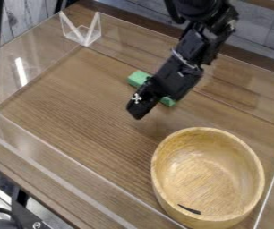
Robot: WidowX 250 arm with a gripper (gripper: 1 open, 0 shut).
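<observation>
The black arm reaches down from the top of the view, its gripper [144, 102] low over the middle of the wooden table. The gripper looks shut, with nothing visible between its fingers. A green block [140, 77] lies just behind it, partly hidden by the arm and showing on either side of it.
A large round tan bowl [165, 179] sits at the front right. A clear plastic stand [82, 31] stands at the back left. The table's left and front middle [68, 116] are clear.
</observation>
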